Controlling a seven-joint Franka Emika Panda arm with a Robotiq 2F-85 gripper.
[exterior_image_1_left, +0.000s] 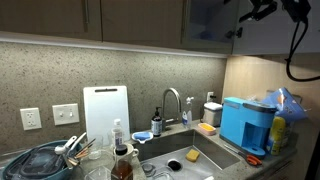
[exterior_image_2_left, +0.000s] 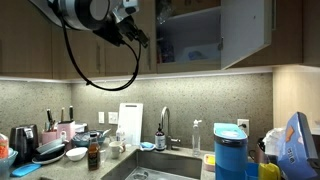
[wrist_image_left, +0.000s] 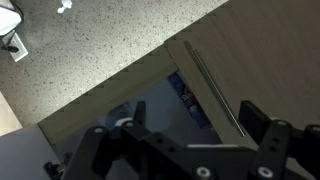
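My gripper is up at the height of the wall cabinets, its fingers spread with nothing between them. In the second exterior view, the gripper (exterior_image_2_left: 138, 32) hangs in front of the upper cabinet, left of the open compartment (exterior_image_2_left: 195, 42). A wooden cabinet door (exterior_image_2_left: 245, 28) is swung out to the right of that compartment. The wrist view shows a long metal handle (wrist_image_left: 214, 86) on a wood panel, running diagonally near the right finger. Whether the gripper touches anything cannot be told.
Below are the sink (exterior_image_1_left: 183, 158), faucet (exterior_image_1_left: 171, 100), a dark soap bottle (exterior_image_1_left: 156, 122) and a white cutting board (exterior_image_1_left: 105, 108). A blue coffee maker (exterior_image_1_left: 240, 122) stands at the right of the counter. Dishes and a bowl (exterior_image_1_left: 38, 161) crowd the left.
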